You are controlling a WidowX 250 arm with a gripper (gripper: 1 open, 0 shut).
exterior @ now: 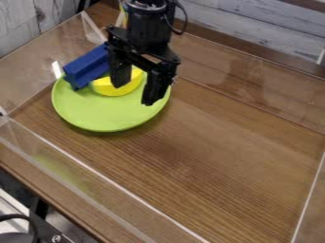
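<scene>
The black gripper (137, 74) hangs open over a green plate (89, 112), its two fingers spread. A yellow object (114, 87) lies on the plate, partly hidden behind the gripper's left finger. A blue block (86, 65) sits at the plate's back left, beside the yellow object.
Bare wooden surface takes up the right and front of the view. A white wooden wall runs along the back, and clear panels edge the left side. Another yellow item at the back is mostly hidden by the arm.
</scene>
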